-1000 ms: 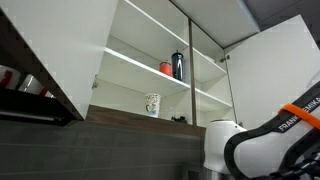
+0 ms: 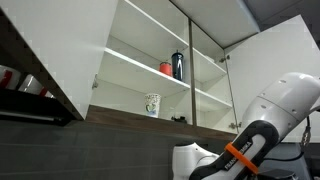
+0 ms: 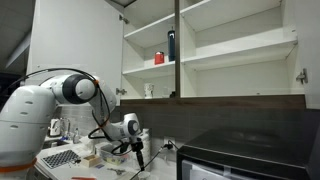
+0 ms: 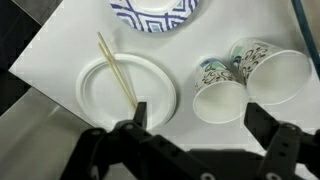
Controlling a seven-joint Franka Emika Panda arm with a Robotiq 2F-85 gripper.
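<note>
In the wrist view, two white patterned cups, the nearer cup (image 4: 220,102) and the farther cup (image 4: 277,75), are side by side with their wide round ends facing the camera. A white plate (image 4: 92,98) with a pair of thin wooden sticks (image 4: 117,70) on it is at left, and a blue-rimmed plate (image 4: 155,15) is at the top edge. My gripper is open, its black fingers at the bottom of that view; the nearer cup appears in the gap, below them, with no contact visible. In exterior view 2 the white hand (image 3: 130,125) hangs over the counter.
An open wall cabinet (image 2: 135,65) holds a patterned cup (image 2: 152,104), a red can (image 2: 165,68) and a dark flask (image 2: 178,66). A black microwave (image 3: 245,150) stands to the right of the arm. Small items clutter the counter (image 3: 105,170) by the hand.
The arm has moved left and away from the camera in exterior view 1, with the hand lower in the picture. Cabinet contents look unmoved.
</note>
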